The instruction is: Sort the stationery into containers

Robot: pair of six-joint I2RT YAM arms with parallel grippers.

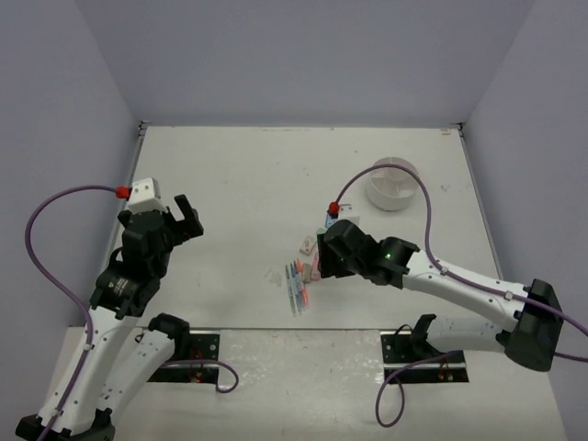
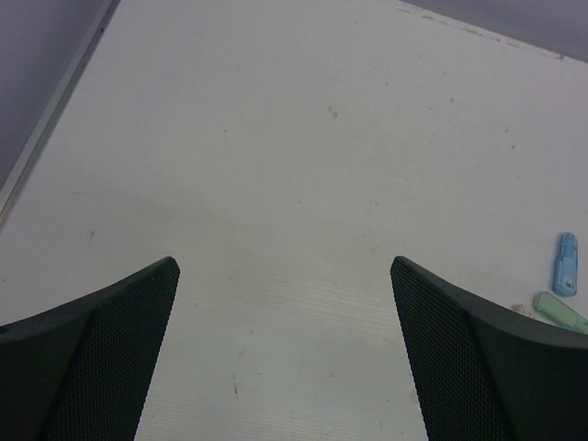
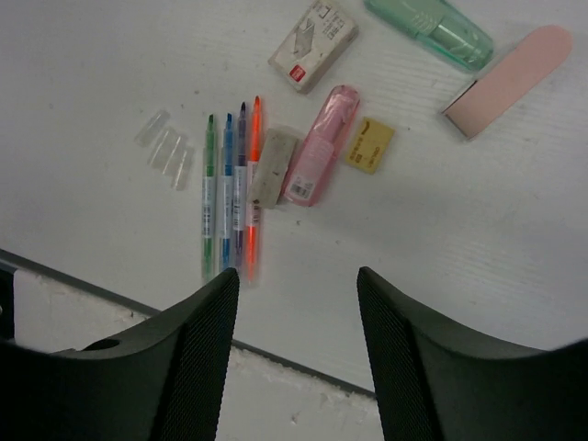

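Note:
Four thin markers lie side by side, with the orange marker and the green marker at the row's two ends. Beside them rest a grey eraser, a pink tube-like piece and a small yellow block. Farther back are a white box-like eraser, a green piece and a salmon-pink piece. My right gripper hovers over this area, open and empty. At the left, my left gripper stands open above bare table. A white divided container is at the back right.
A blue piece lies at the right of the left wrist view. Small clear pieces rest left of the markers. The right arm covers part of the items from above. The table's left and back areas are otherwise free.

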